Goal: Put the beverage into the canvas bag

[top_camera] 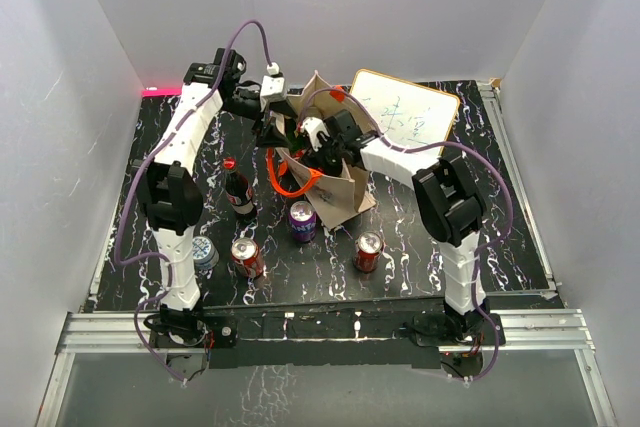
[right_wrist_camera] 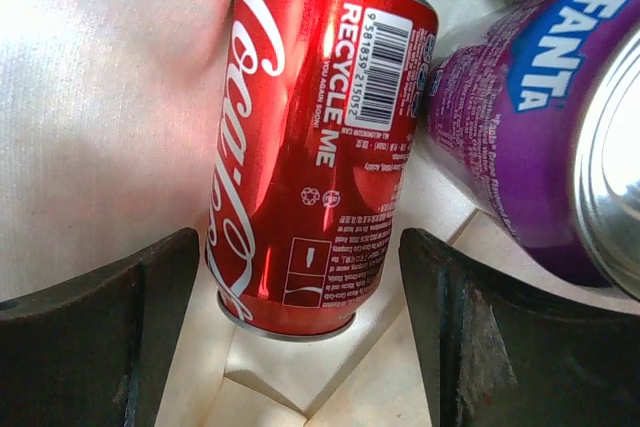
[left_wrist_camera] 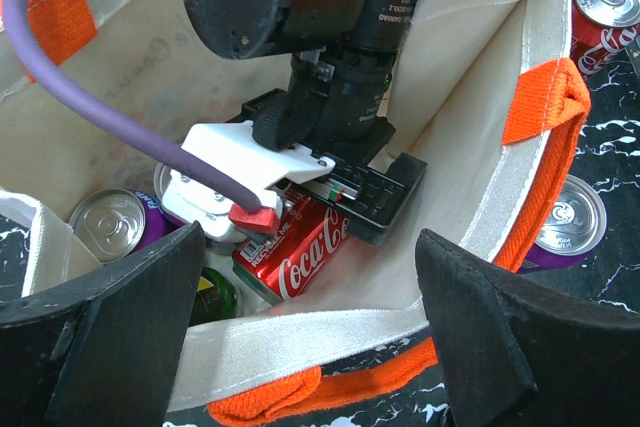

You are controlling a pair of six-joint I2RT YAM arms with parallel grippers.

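The canvas bag (top_camera: 342, 197) stands mid-table, holding a Coca-Cola can (right_wrist_camera: 305, 147), a Fanta can (right_wrist_camera: 520, 117) and a green item (left_wrist_camera: 215, 297). My right gripper is down inside the bag, its fingers part open at either side of the lying Coke can's lower end. My left gripper hangs open over the bag's left rim, nothing between its fingers; the right wrist unit fills much of its view.
A dark bottle (top_camera: 240, 192), a purple can (top_camera: 302, 222), two red cans (top_camera: 247, 258) and a blue-lidded item (top_camera: 204, 253) stand outside. A whiteboard (top_camera: 410, 107) lies at back right.
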